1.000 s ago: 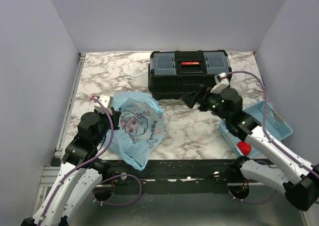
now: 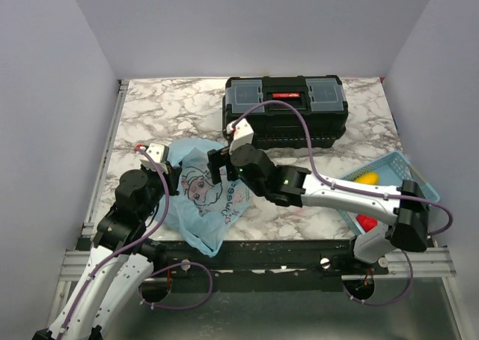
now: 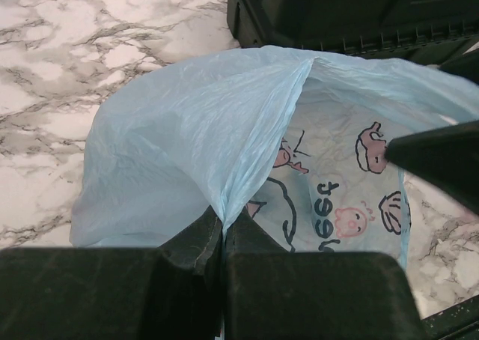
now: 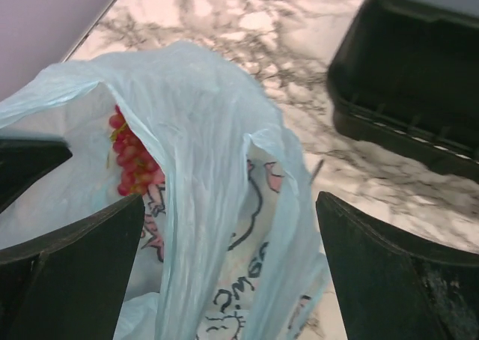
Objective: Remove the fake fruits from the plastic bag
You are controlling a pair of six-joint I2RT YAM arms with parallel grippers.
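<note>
The light blue plastic bag (image 2: pixel 193 215) with cartoon drawings lies crumpled on the marble surface. My left gripper is shut on a gathered fold of it, holding it raised. My right gripper (image 2: pixel 224 169) hangs over the bag's opening, its fingers apart on either side of a hanging fold in the right wrist view. Inside the bag, red grapes (image 4: pixel 138 160) show in the right wrist view, partly covered by plastic.
A black toolbox (image 2: pixel 284 108) stands behind the bag. A blue basket (image 2: pixel 408 168) on the right holds a yellow fruit (image 2: pixel 367 178) and a red one (image 2: pixel 367 222), partly under the right arm. Bare surface shows at the back left.
My right gripper has moved left from beside the toolbox's front to over the bag, open. The left arm has stayed in place with its grip on the bag.
</note>
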